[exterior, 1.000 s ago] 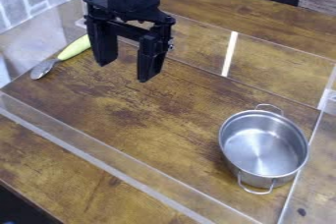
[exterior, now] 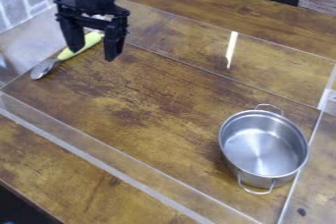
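Note:
My black gripper (exterior: 93, 35) hangs at the upper left, open, its two fingers spread above and around a yellow corn-like object (exterior: 83, 46). Whether it touches that object I cannot tell. A silver spoon (exterior: 45, 68) lies just below and left of the yellow object. A steel pot (exterior: 262, 147) with two handles sits at the lower right, well apart from the gripper.
The wooden table (exterior: 144, 120) is clear through the middle. Clear edging or panels run along its left, front and right sides, and a white strip (exterior: 231, 49) stands out at the back.
My gripper has moved back and to the left, away from the camera, to over the yellow object. The pot and spoon have stayed in place.

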